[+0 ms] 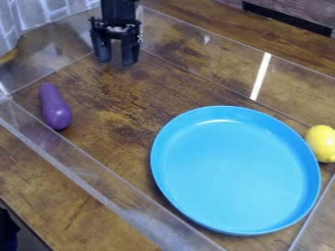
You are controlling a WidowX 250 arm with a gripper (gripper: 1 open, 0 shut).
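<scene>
The black gripper [116, 53] hangs at the top of the camera view, low over the back of the wooden table, its two fingers apart with nothing visible between them. A purple eggplant [55, 106] lies on the table at the left, below and left of the gripper. A large blue plate [236, 169] fills the lower right, and a yellow lemon-like object [322, 142] sits at its right side.
The middle of the wooden table [151, 98] is bare. Clear plastic edging runs along the left and front, with a dark wooden ledge [272, 14] at the back right.
</scene>
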